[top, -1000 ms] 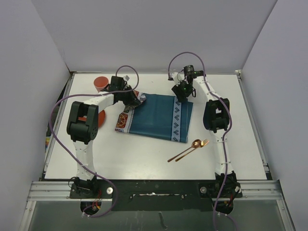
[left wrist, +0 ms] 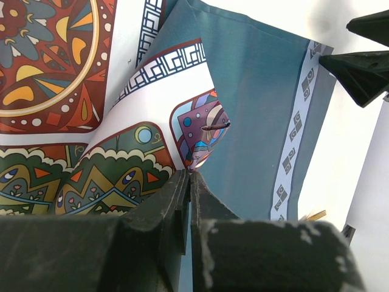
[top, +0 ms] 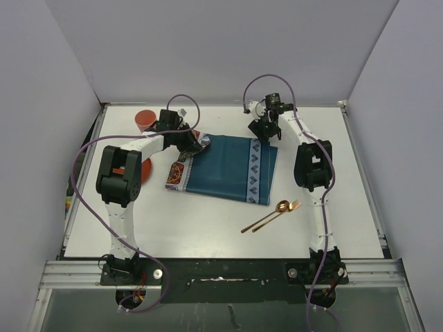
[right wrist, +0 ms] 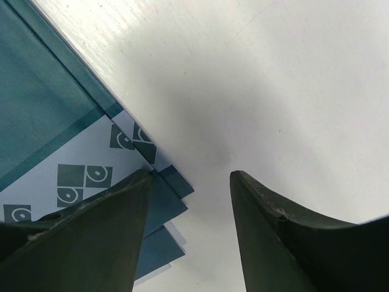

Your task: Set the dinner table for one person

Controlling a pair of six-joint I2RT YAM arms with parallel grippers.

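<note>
A teal cloth placemat (top: 220,166) lies mid-table, its patterned left part folded over. The left gripper is shut on a fold of this printed part, with fabric bunched up at its fingertips. At the far right corner of the cloth, my right gripper stands part open, low over the table. Its left finger (right wrist: 124,213) is over the corner and its right finger (right wrist: 258,213) over bare white table. Nothing is clamped between them. A gold spoon (top: 282,206) and fork (top: 294,205) lie side by side at the front right.
An orange-red cup (top: 145,119) stands at the back left. Below it a red-orange dish (top: 146,170) is partly hidden by the left arm. Bare table (top: 208,225) stretches along the front and down the right side.
The right arm has shifted very slightly to the right at the cloth's far corner. The left arm, the cloth and the cutlery look unmoved.
</note>
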